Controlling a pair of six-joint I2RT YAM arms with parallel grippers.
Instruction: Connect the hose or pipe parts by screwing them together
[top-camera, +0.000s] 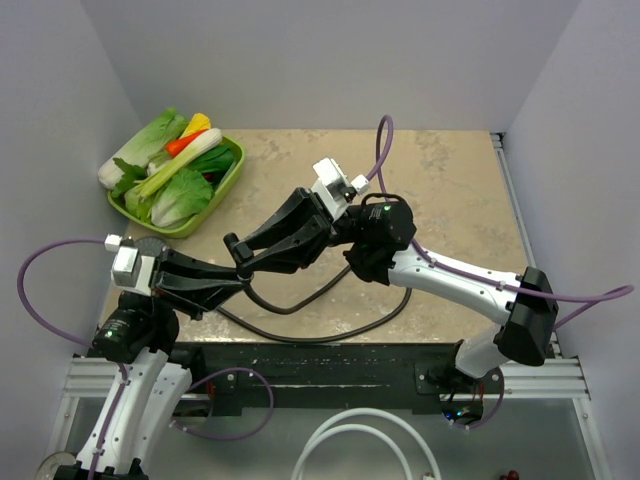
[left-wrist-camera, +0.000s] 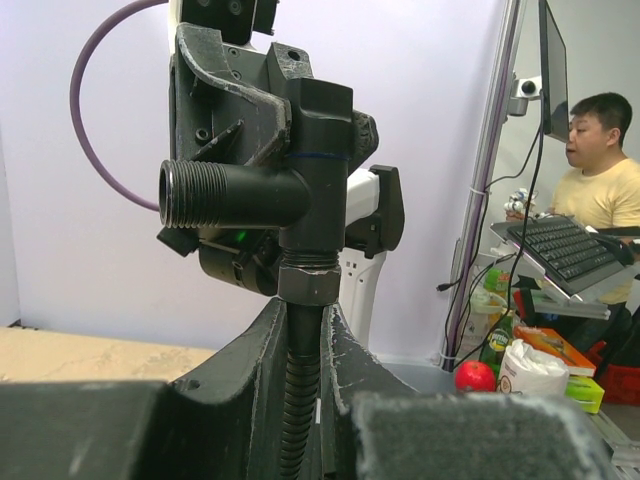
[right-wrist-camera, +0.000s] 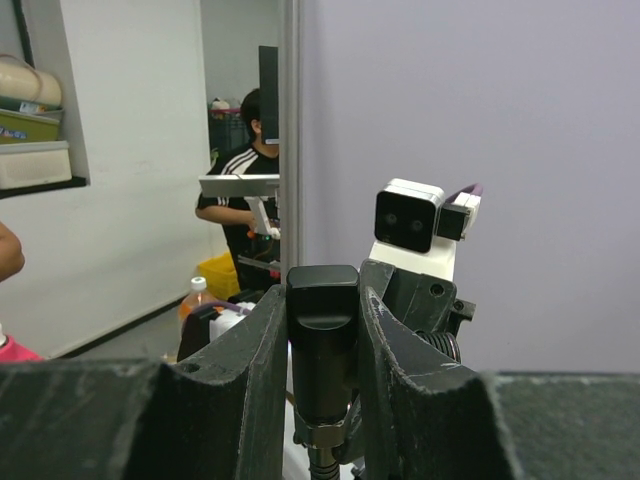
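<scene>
A black tee fitting (left-wrist-camera: 314, 190) with a threaded side outlet stands upright on the hose's end nut (left-wrist-camera: 308, 283). Just below the nut my left gripper is shut on the black hose (left-wrist-camera: 300, 420). My right gripper has its fingers around the top of the fitting; whether they grip it tightly is hard to tell. In the top view both grippers meet at centre left, and the hose (top-camera: 330, 335) loops over the counter below them.
A green basket of vegetables (top-camera: 210, 200) sits at the back left of the counter. The counter's back right is clear. Pale hoses (top-camera: 365, 415) lie beyond the front edge. A person (left-wrist-camera: 600, 190) stands outside the enclosure.
</scene>
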